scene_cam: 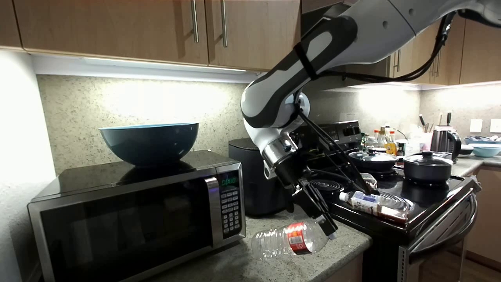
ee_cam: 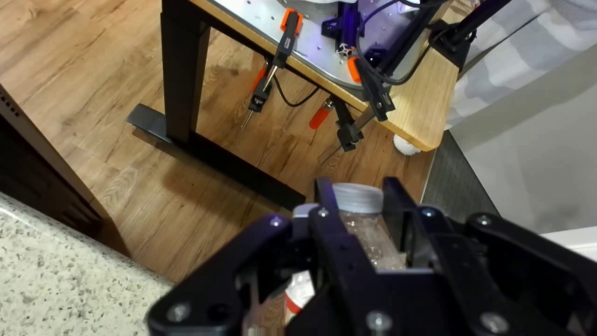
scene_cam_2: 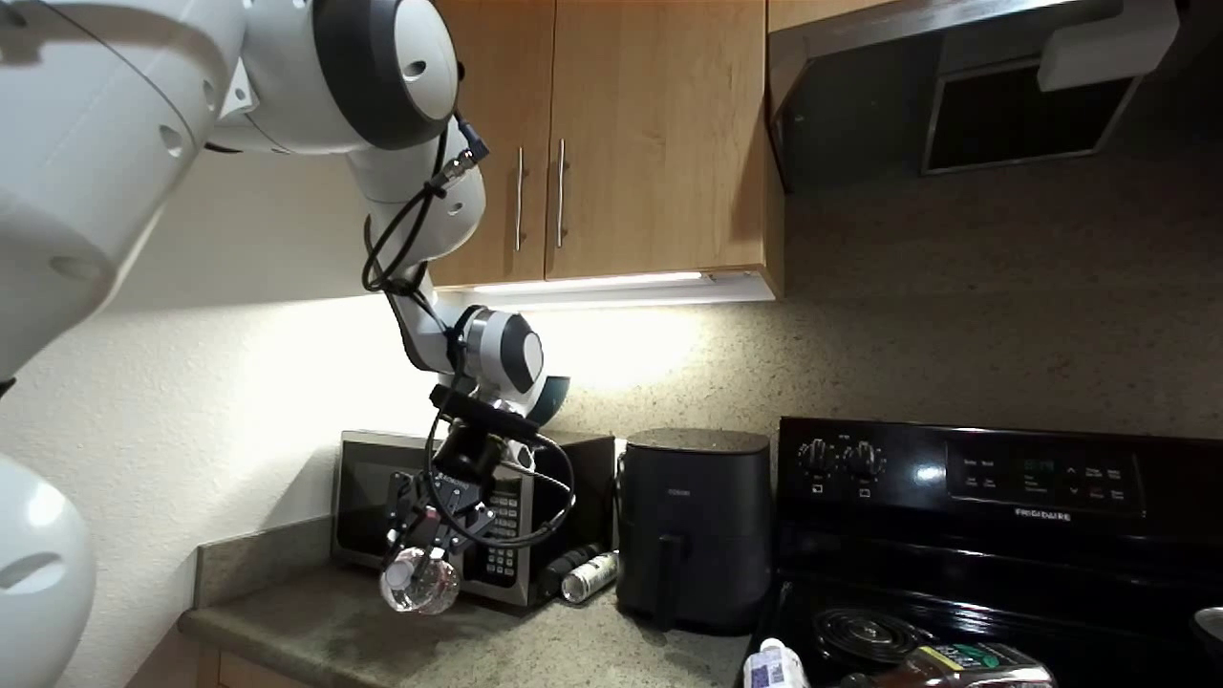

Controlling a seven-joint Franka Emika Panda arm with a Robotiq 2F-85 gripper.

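A clear plastic bottle with a red label (scene_cam: 296, 238) is held at its neck end by my gripper (scene_cam: 331, 231), above the counter in front of the microwave. It lies nearly level, its base toward the microwave and slightly lower. In the wrist view the white cap (ee_cam: 358, 198) and neck show between the two black fingers, so my gripper is shut on the bottle. From the second exterior view, the bottle (scene_cam_2: 419, 583) points cap-first toward the camera, below the gripper.
The microwave (scene_cam: 141, 221) carries a blue bowl (scene_cam: 150, 143). A black air fryer (scene_cam_2: 696, 516) stands beside the stove, with a can (scene_cam_2: 590, 577) lying near it. On the stove lie bottles (scene_cam: 366, 203) and a lidded pot (scene_cam: 427, 167). The counter's front (scene_cam: 324, 263) is clear.
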